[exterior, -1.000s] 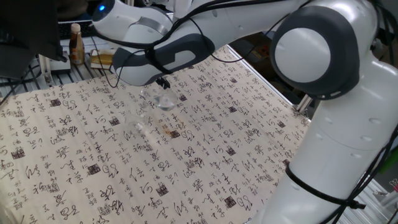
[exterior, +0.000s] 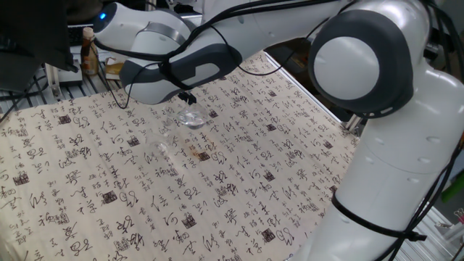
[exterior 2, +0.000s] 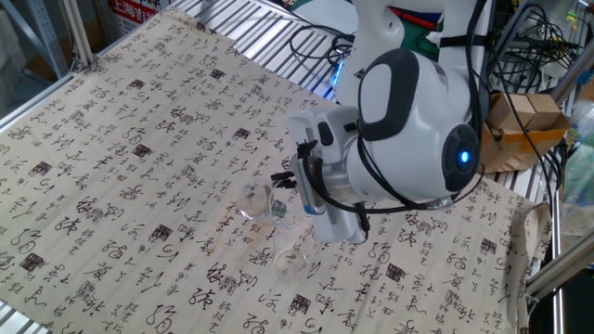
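Observation:
A clear glass-like vessel (exterior: 192, 119) lies on the patterned cloth, just below my gripper (exterior: 187, 98) in exterior view 1. From the other side, exterior view 2 has the same clear vessel (exterior 2: 257, 204) close against the dark fingertips of my gripper (exterior 2: 282, 180). Whether they touch it cannot be made out. A second, fainter transparent object (exterior: 159, 146) rests nearby; exterior view 2 places this clear object (exterior 2: 294, 263) below the gripper. The hand hides much of the fingers, so the gap between them is unclear.
Cream cloth with black calligraphy (exterior: 109, 217) covers the table, and wide areas of it are bare. Behind its far edge stands a brown bottle (exterior: 89, 52). A cardboard box (exterior 2: 522, 130) sits beyond the cloth near the arm.
The arm's hand and wrist have shifted left and slightly down in exterior view 1. The fingertips are a little lower, nearer the clear vessel, whose outline looks flatter. The fainter object has stayed put.

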